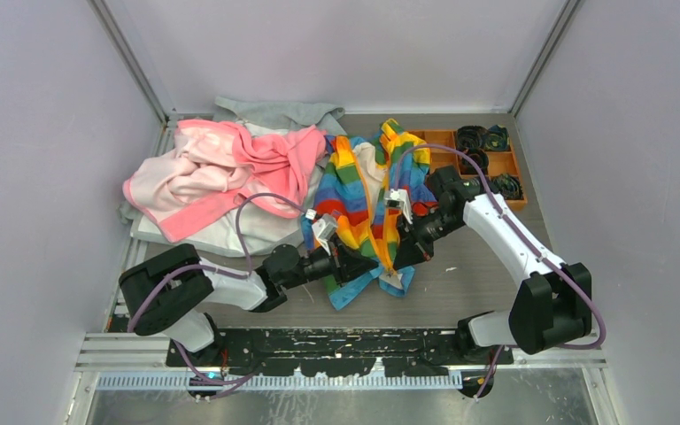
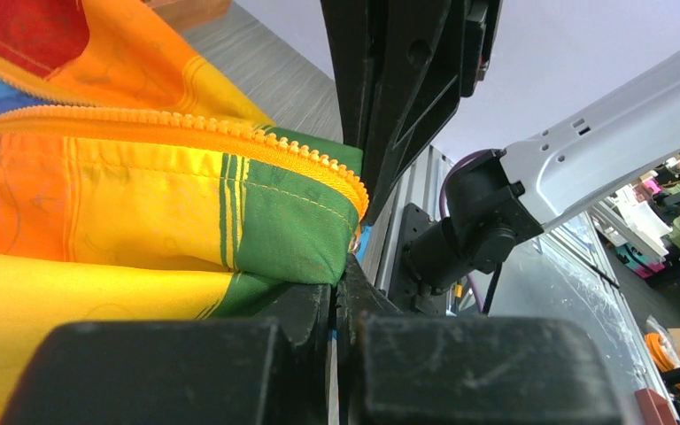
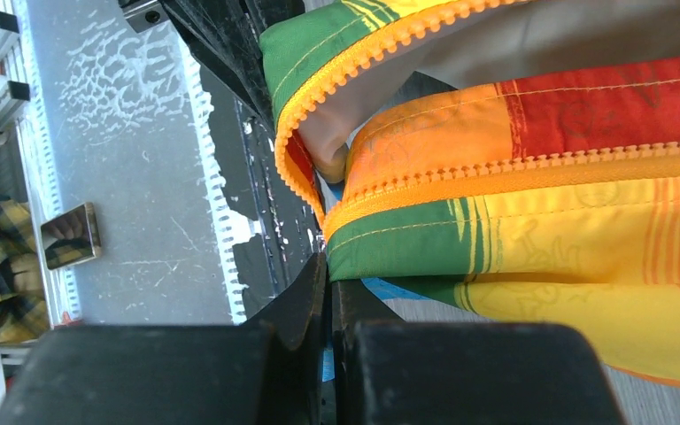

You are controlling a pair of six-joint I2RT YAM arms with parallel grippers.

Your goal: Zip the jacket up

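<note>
A rainbow striped jacket (image 1: 347,190) lies front up, its two orange zipper edges (image 3: 505,168) brought close together at the bottom hem. My left gripper (image 1: 357,268) is shut on the lower corner of one edge, at a green band (image 2: 292,221). My right gripper (image 1: 410,258) is shut on the other edge's lower corner, also green. The two grippers are side by side, a small distance apart. Whether the zipper parts are engaged at the bottom cannot be told.
Pink and white clothes (image 1: 212,177) are heaped on the left. An orange organizer (image 1: 438,139) with dark coils stands at the back right. Bare grey table (image 1: 460,274) shows around the jacket's right and front.
</note>
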